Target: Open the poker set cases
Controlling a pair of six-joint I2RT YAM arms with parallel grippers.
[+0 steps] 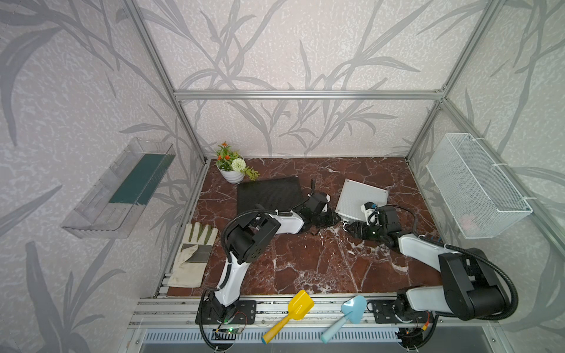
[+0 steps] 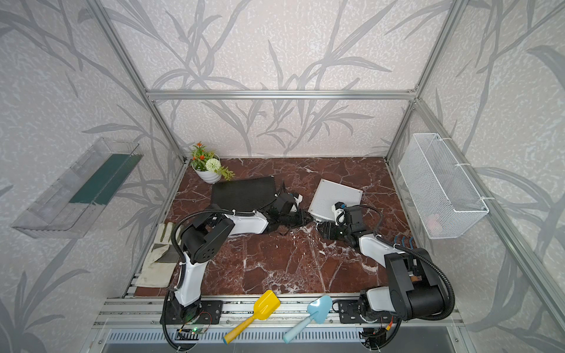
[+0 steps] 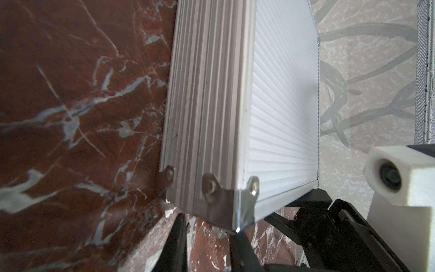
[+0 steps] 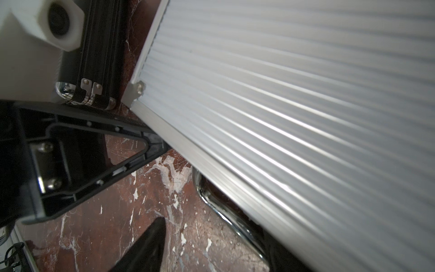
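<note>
A closed silver case (image 1: 360, 197) lies right of centre, a black case (image 1: 267, 191) to its left. In the left wrist view my left gripper is at the silver case's front corner, fingers apart beneath the metal corner fitting. In the right wrist view my right gripper is at the case's front edge, fingers apart, one partly hidden by the lid. A chrome loop, likely the handle (image 4: 210, 206), shows below that edge. I cannot tell whether either gripper touches the case.
A flower pot (image 1: 233, 175) stands at the back left, a glove (image 1: 191, 264) at the left edge. Wire baskets hang on both walls. A yellow shovel (image 1: 299, 304) and blue shovel (image 1: 353, 309) lie along the front rail. The table's middle front is clear.
</note>
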